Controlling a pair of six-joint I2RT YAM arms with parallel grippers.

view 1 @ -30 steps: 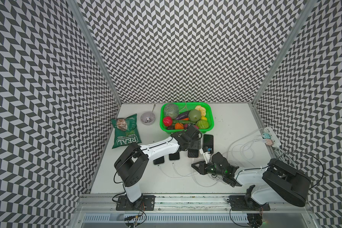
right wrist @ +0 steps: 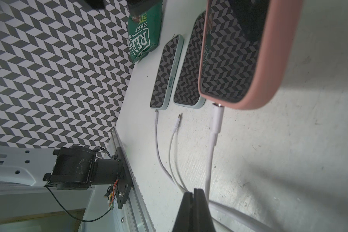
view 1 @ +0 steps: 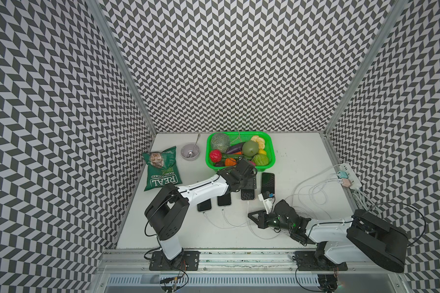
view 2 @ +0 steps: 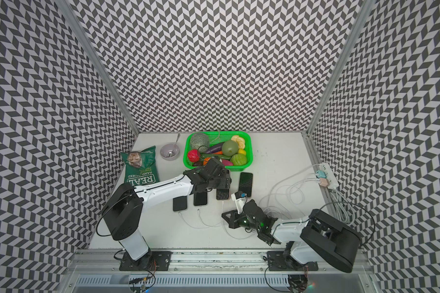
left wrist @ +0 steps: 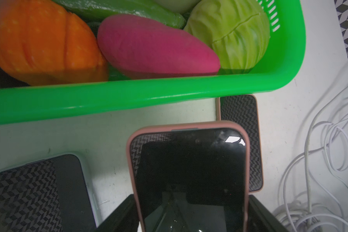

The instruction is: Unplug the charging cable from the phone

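A pink-cased phone [left wrist: 189, 166], tilted off the table, sits between the fingers of my left gripper, which is shut on it. From the phone's lower end in the right wrist view hangs a white charging cable [right wrist: 211, 150]. A little metal shows between its plug [right wrist: 217, 118] and the case; how deep the tip sits is hidden. My right gripper is shut with nothing between its fingers. The cable runs down just right of those fingertips, outside them.
Two phones [right wrist: 166, 73] lie to the left, one with a cable in it. A loose cable end [right wrist: 177, 123] lies near them. Another phone [view 1: 268, 183] lies to the right. A green basket [view 1: 273, 158] stands behind; coiled cables [view 1: 317, 193] lie at right.
The right arm drew back slightly.
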